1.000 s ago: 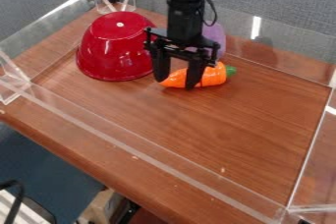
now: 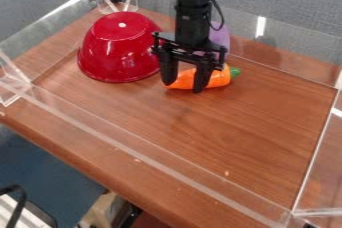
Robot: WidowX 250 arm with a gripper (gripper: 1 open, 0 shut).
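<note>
My black gripper [image 2: 190, 69] reaches down from the top centre, its two fingers spread on either side over an orange toy carrot [image 2: 217, 77] that lies on the wooden surface. The fingers are apart, and the carrot's green tip points right. A large red bowl [image 2: 115, 42] sits upside down to the left of the gripper. Behind the arm, partly hidden, is a purple object [image 2: 219, 33].
Clear transparent walls edge the wooden surface [image 2: 171, 152]. The front and right of the surface are free. Outside at lower left are a cable and a wooden block [image 2: 104, 208].
The gripper has shifted slightly over the carrot, with its fingertips at about the same height. The bowl and carrot look nearly unchanged.
</note>
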